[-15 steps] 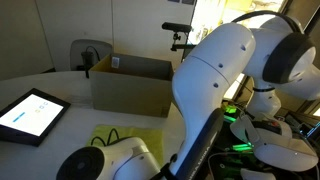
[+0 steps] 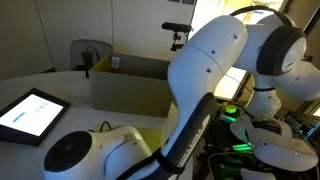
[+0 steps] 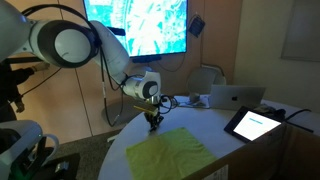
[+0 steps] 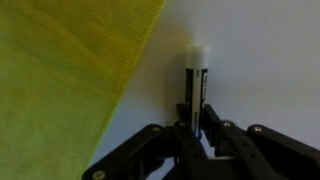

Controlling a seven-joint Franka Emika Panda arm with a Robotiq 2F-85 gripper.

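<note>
A slim pen-like object (image 4: pixel 197 75), with a pale end and a black printed band, shows in the wrist view. My gripper is shut on its lower part, and the pale end points away from the fingers. Beside it, on the left of that view, lies a yellow-green cloth (image 4: pixel 65 75); the object is over the white table, clear of the cloth's edge. In exterior view 2 the gripper (image 3: pixel 153 124) is low over the table, just behind the cloth (image 3: pixel 170 153). My arm hides the gripper in exterior view 1.
An open brown box (image 2: pixel 130 85) stands on the table, with a lit tablet (image 2: pixel 33 116) to its left in exterior view 1. A laptop (image 3: pixel 236 97) is farther back in exterior view 2. White table surface is free between the cloth and tablet.
In exterior view 1 my arm has moved up and to the left in the picture, and now covers much of the cloth that showed earlier. Box and tablet have not moved.
</note>
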